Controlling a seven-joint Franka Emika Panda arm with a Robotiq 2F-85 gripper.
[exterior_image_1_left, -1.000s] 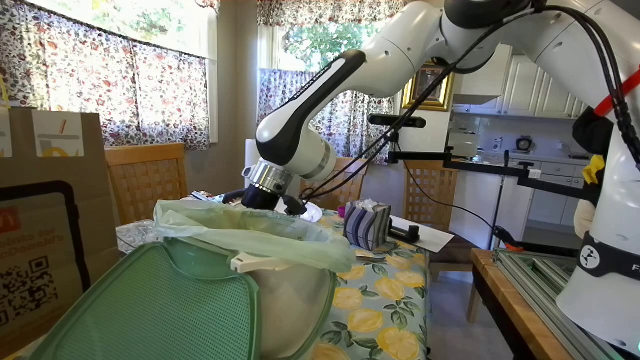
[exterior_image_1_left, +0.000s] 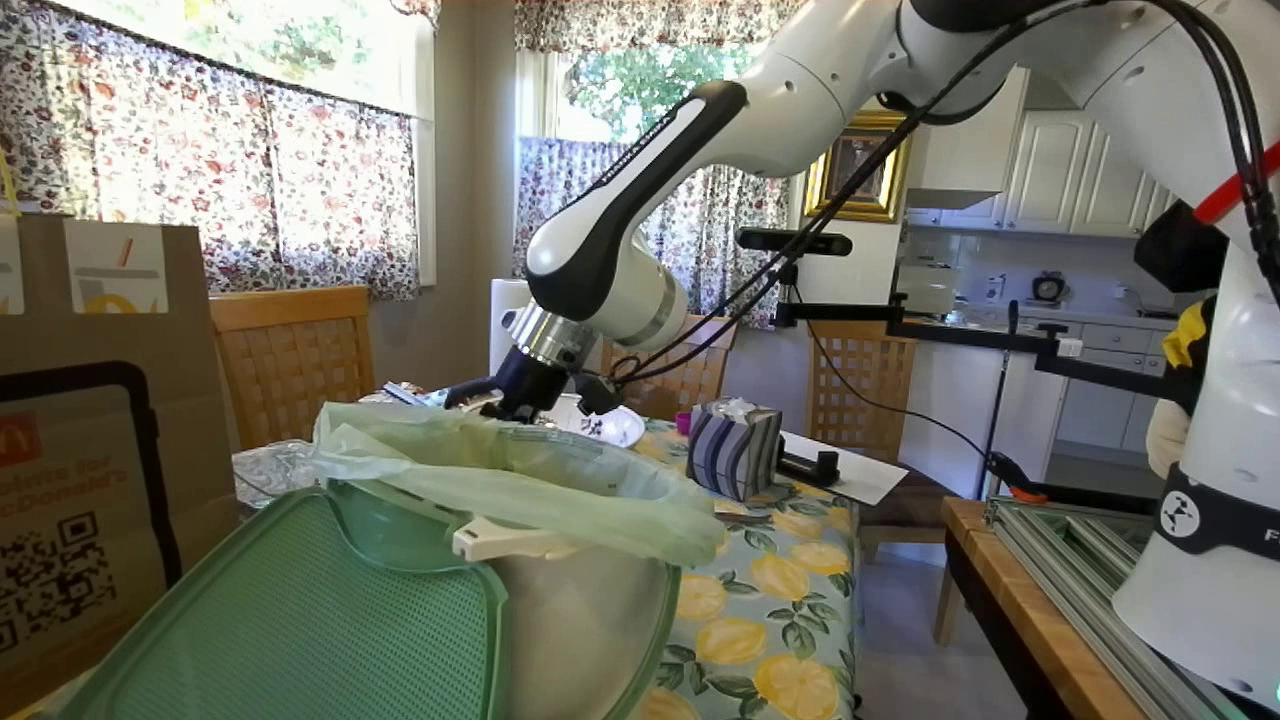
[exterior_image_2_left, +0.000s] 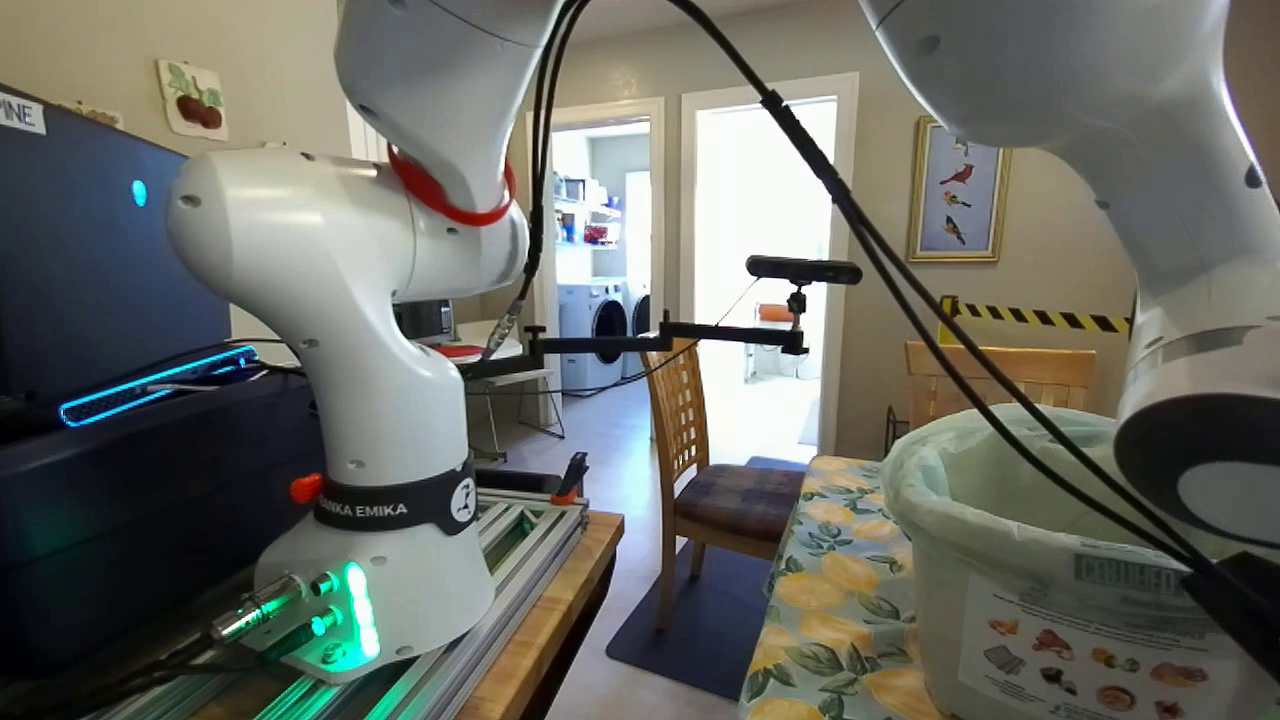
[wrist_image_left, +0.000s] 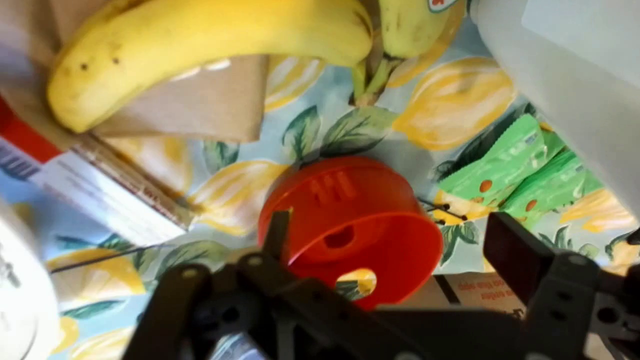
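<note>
A red cup-like piece (wrist_image_left: 342, 201) with a round hole in it lies tilted on the lemon-print cloth in the wrist view, its wide mouth towards the lower right. My gripper is open above it. The left finger (wrist_image_left: 277, 235) overlaps the red piece's left edge in this view; the right finger (wrist_image_left: 519, 255) stands apart from its right side. Whether the left finger touches it, I cannot tell. In exterior view 1 the fingertips are hidden behind the lined bin (exterior_image_1_left: 564, 624). Exterior view 2 does not show the gripper.
Around the red piece lie bananas (wrist_image_left: 210, 36), a carton (wrist_image_left: 114, 192), green packets (wrist_image_left: 510, 162) and brown printed paper (wrist_image_left: 486, 288). The bin's pale wall (wrist_image_left: 576, 78) bounds the upper right. A striped tissue box (exterior_image_1_left: 734, 454) stands farther off. Cloth beside the bin (exterior_image_1_left: 780, 624) is clear.
My arm's wrist has shifted slightly right and up in exterior view 1. The bin's liner rim and handle also sit a little differently, the rim farther right.
</note>
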